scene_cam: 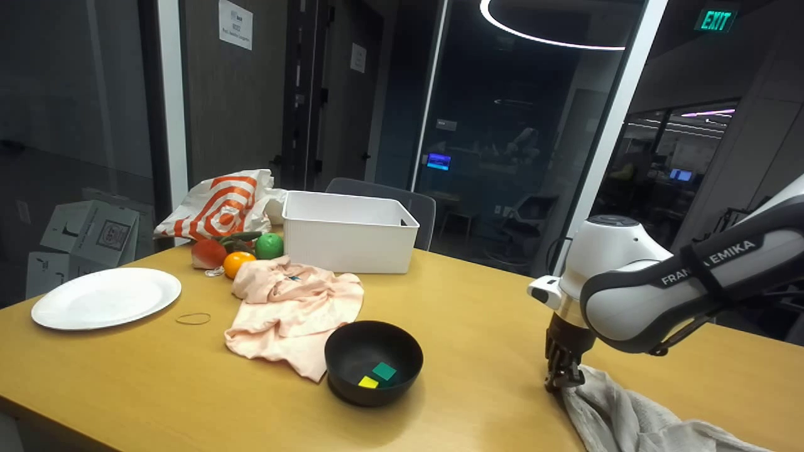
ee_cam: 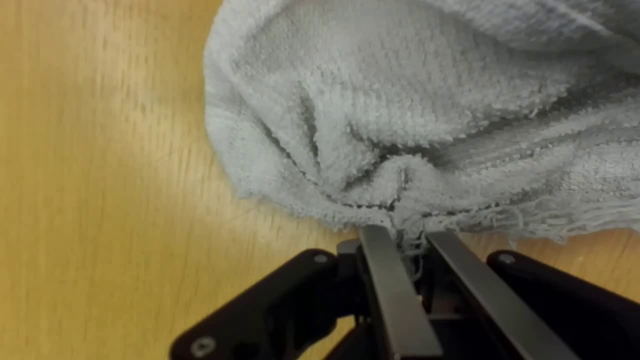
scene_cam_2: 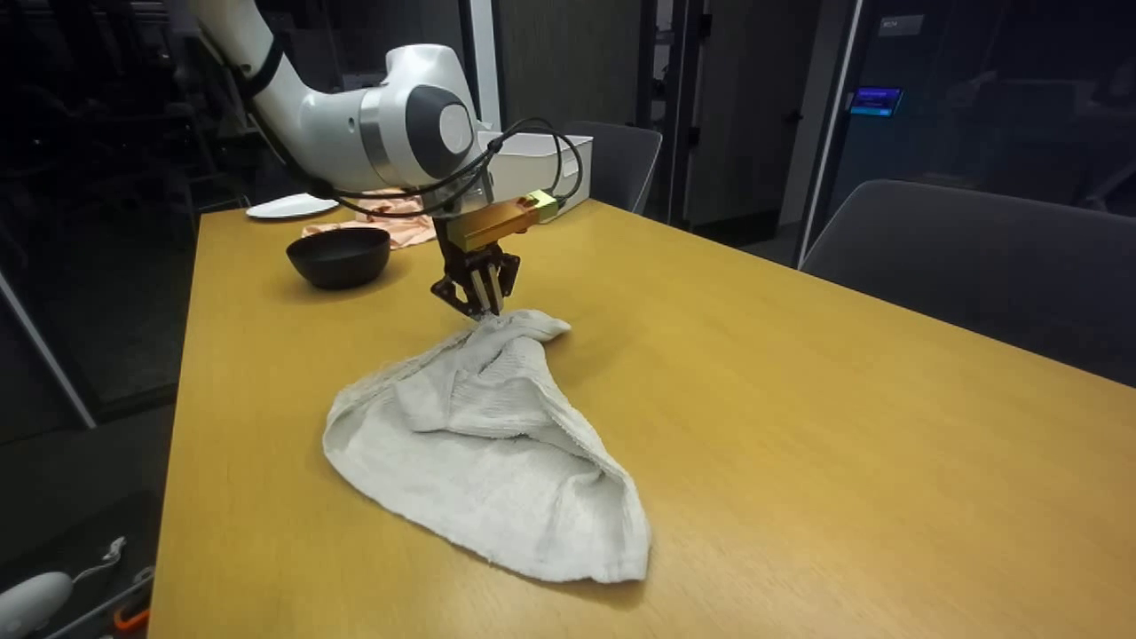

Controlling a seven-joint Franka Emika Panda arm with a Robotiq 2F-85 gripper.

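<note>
A light grey towel (scene_cam_2: 511, 469) lies rumpled on the table, partly folded over itself, and narrows toward my gripper (scene_cam_2: 489, 312). In the wrist view my gripper is shut on the towel's frayed edge (ee_cam: 414, 219), which is pinched into small creases between the fingers. The rest of the cloth spreads away from the fingertips across the wood. Exterior view 1 shows only part of the towel (scene_cam: 641, 414) at the lower right, below my gripper (scene_cam: 564, 383).
A black bowl (scene_cam: 374, 331) holding a green and a yellow piece stands left of my gripper, beside a pink cloth (scene_cam: 294, 297). Farther off are a white bin (scene_cam: 347, 241), a white plate (scene_cam: 105, 297), produce and a bag (scene_cam: 226, 203). The right side in exterior view 2 is bare table (scene_cam_2: 852, 458).
</note>
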